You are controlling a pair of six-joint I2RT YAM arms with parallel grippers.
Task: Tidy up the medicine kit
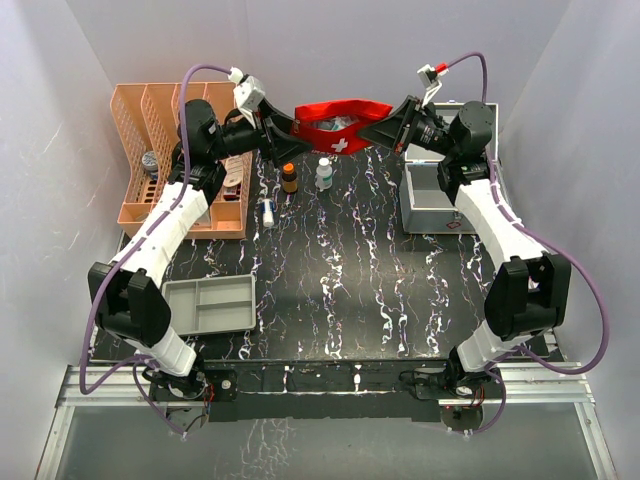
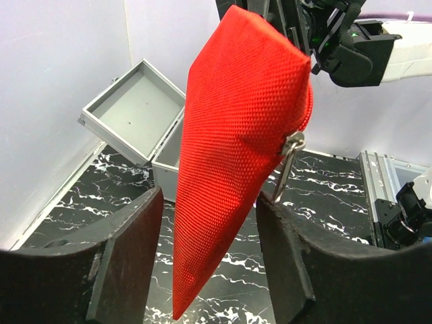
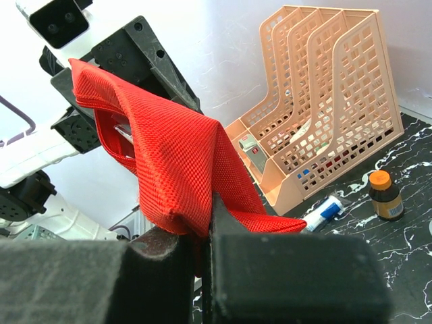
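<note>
A red pouch with a white cross hangs in the air between my two grippers, its top gaping over pale contents. My right gripper is shut on the cloth at one end. At the other end, my left gripper is open, its fingers on either side of the pouch. A metal zipper pull dangles close to one of the left gripper's fingers; whether they touch I cannot tell. Below lie a brown bottle with orange cap, a white bottle and a blue-white tube.
The peach basket with upright dividers holds several items at the back left. At the back right a grey case stands with its lid raised. An empty grey tray is at front left. The middle of the marbled table is clear.
</note>
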